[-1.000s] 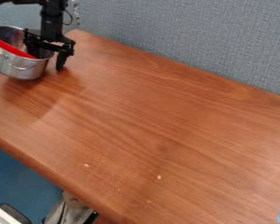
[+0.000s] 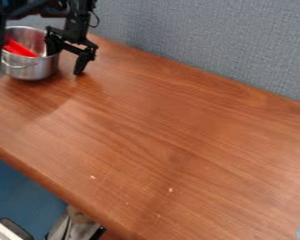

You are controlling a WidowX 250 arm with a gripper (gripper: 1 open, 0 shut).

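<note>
A steel pot (image 2: 30,65) stands at the far left of the wooden table, with a red object (image 2: 18,49) inside it. My black gripper (image 2: 67,58) is at the pot's right rim, open, with one finger hanging outside the pot over the table; the other is hard to make out against the rim.
The wooden table (image 2: 178,141) is clear across its middle and right. A grey padded wall (image 2: 216,37) runs along the back. Some metal and cable parts sit below the table's front left edge.
The pot and the red object have shifted slightly to the right and changed tilt. My gripper has moved slightly to the right and down relative to the pot.
</note>
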